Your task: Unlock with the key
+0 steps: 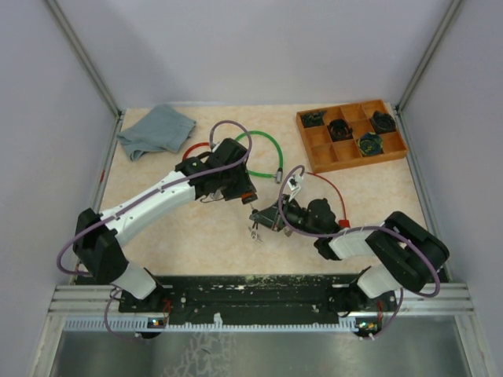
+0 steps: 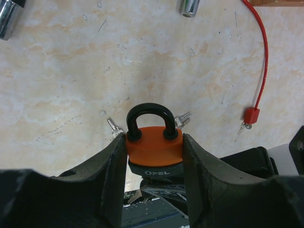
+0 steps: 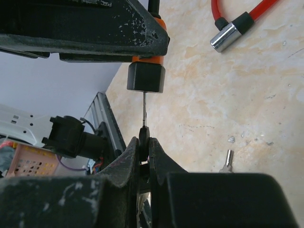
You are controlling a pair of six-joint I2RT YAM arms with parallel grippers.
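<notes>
In the left wrist view, an orange padlock [image 2: 154, 145] with a black shackle is clamped between the fingers of my left gripper. Both shackle legs sit in the body. My right gripper is shut on a key [image 3: 144, 110], its dark head between the fingertips. The thin blade points up and meets the black underside of the padlock [image 3: 146, 77]; how deep it sits in the keyhole cannot be told. From above, the left gripper [image 1: 247, 195] holds the padlock just up and left of the right gripper [image 1: 257, 217].
Loose keys [image 1: 255, 235] lie on the table beneath the grippers. Behind are a green cable lock [image 1: 271, 140], a red cable [image 1: 334, 187] with a red tag, a grey cloth [image 1: 157, 131] and a compartment tray [image 1: 346, 161]. The table's left front is clear.
</notes>
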